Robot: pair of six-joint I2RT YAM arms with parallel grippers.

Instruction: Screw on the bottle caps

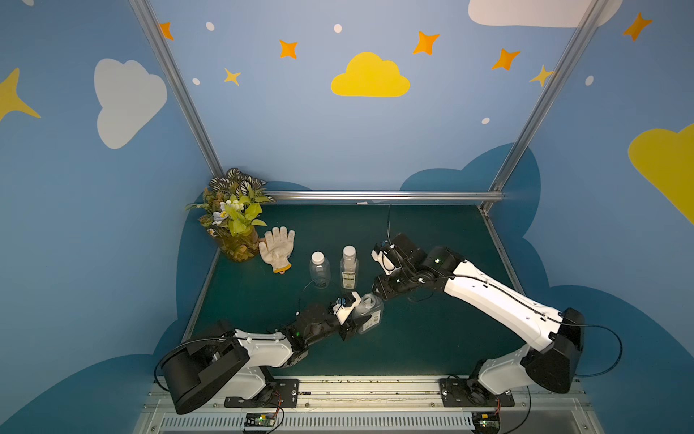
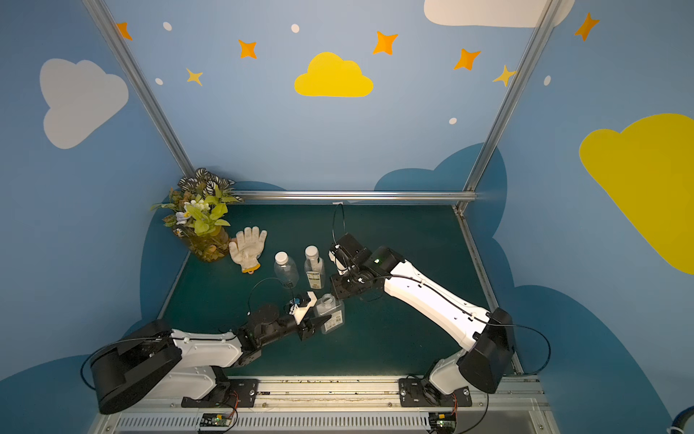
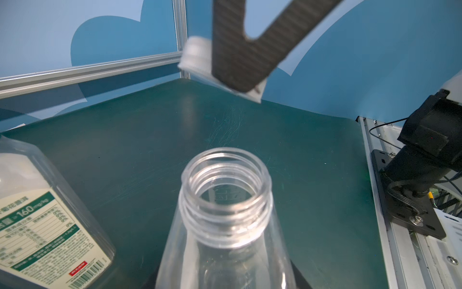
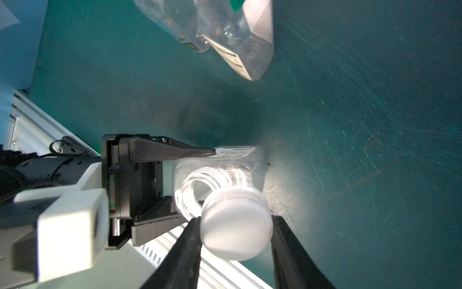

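Note:
An uncapped clear bottle (image 3: 226, 260) stands upright on the table, its threaded mouth (image 3: 226, 192) facing up in the left wrist view. My left gripper (image 1: 354, 318) is shut on its body, one finger along each side. A white cap (image 4: 235, 224) sits between the fingers of my right gripper, touched on both sides. In the left wrist view this cap (image 3: 197, 55) hangs tilted in the air, above and apart from the bottle mouth, partly hidden by a dark finger (image 3: 245, 62).
Two bottles with white caps, a plain one (image 1: 319, 271) and a labelled one (image 1: 349, 267), stand behind the held bottle. A glove (image 1: 277, 249) and a potted plant (image 1: 237, 217) occupy the back left. The table's right side is clear beneath the right arm.

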